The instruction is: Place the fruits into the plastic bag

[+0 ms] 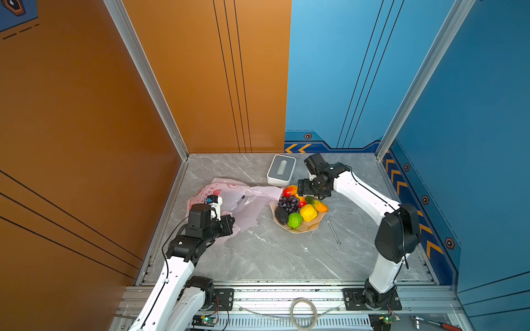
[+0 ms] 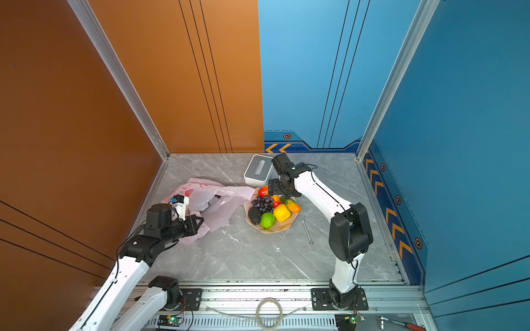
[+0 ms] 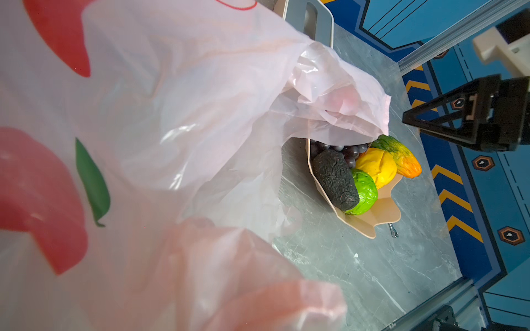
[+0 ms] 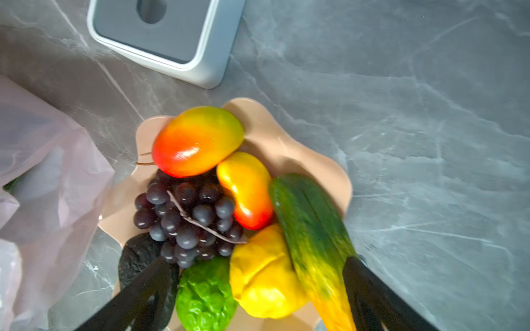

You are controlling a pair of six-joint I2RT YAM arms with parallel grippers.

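Observation:
A crumpled pink plastic bag (image 1: 251, 207) lies at left, its mouth toward the fruit. Its film fills much of the left wrist view. At its front edge my left gripper (image 1: 227, 225) appears shut; the bag hides its fingertips in the wrist view. A beige scalloped plate (image 4: 331, 187) holds a mango (image 4: 198, 140), a smaller yellow-red fruit (image 4: 246, 190), dark grapes (image 4: 187, 231), an avocado (image 4: 140, 256), a green pepper (image 4: 207, 298), a yellow pepper (image 4: 265, 275) and a green-yellow papaya (image 4: 312, 237). My right gripper is open above the plate, its fingers apart and empty.
Behind the plate stands a white box with a grey lid (image 1: 281, 168). A wrench (image 1: 333, 231) lies to the plate's right. The front and far right of the table are clear. Something small and dark shows inside the bag (image 2: 229, 207).

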